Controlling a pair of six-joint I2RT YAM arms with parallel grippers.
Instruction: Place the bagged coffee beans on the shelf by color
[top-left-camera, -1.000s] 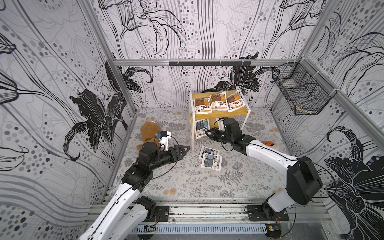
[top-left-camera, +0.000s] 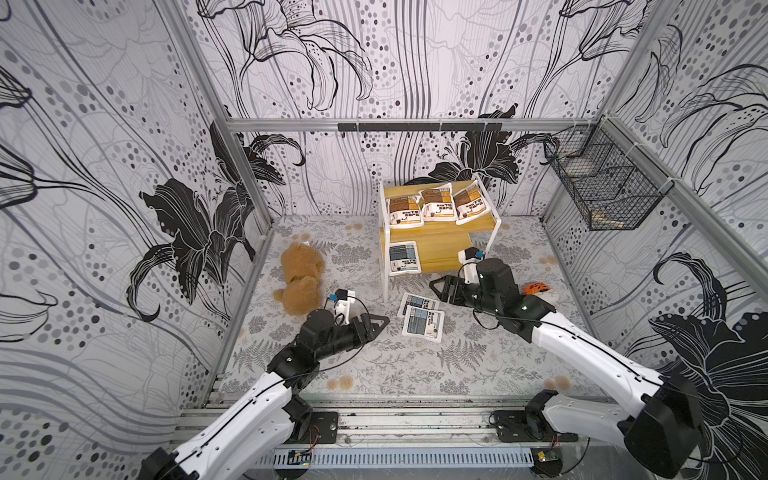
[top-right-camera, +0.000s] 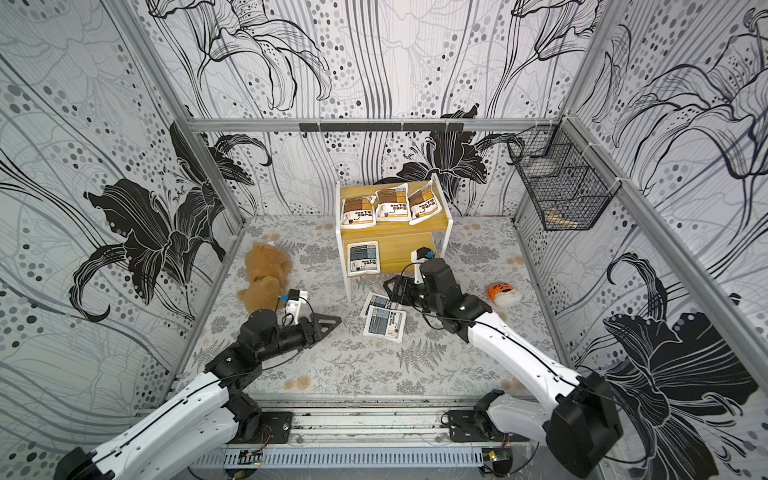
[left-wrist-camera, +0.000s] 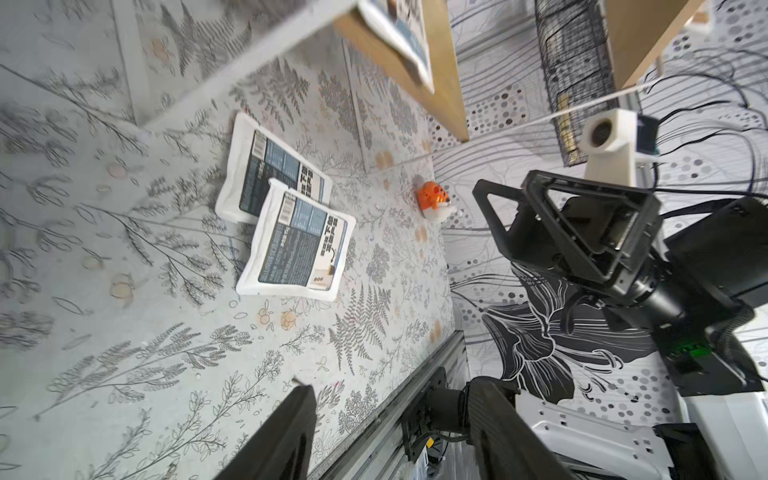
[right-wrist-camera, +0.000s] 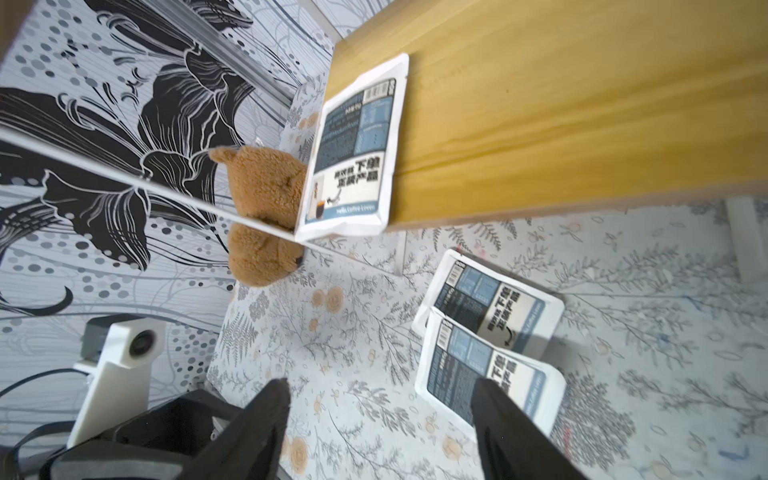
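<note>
One blue-labelled bag (top-left-camera: 404, 257) lies flat at the left end of the shelf's lower board (right-wrist-camera: 512, 160). Several orange-brown bags (top-left-camera: 437, 204) rest on the top board. Two more blue-labelled bags lie on the table before the shelf, the nearer bag (left-wrist-camera: 297, 241) overlapping the farther bag (left-wrist-camera: 268, 172). My right gripper stands open in front of the shelf and above the table bags, nothing between its fingers. Over the table, left of those bags, my left gripper is open and empty.
A brown plush toy (top-left-camera: 301, 278) sits left of the shelf. An orange-and-white toy (top-right-camera: 503, 294) lies at the right, and a wire basket (top-left-camera: 605, 188) hangs on the right wall. The lower board is bare right of its bag; the front of the table is clear.
My right gripper has opened, let go of the blue bag on the lower board and drawn back out of the shelf toward the right front. My left gripper has moved slightly nearer the front.
</note>
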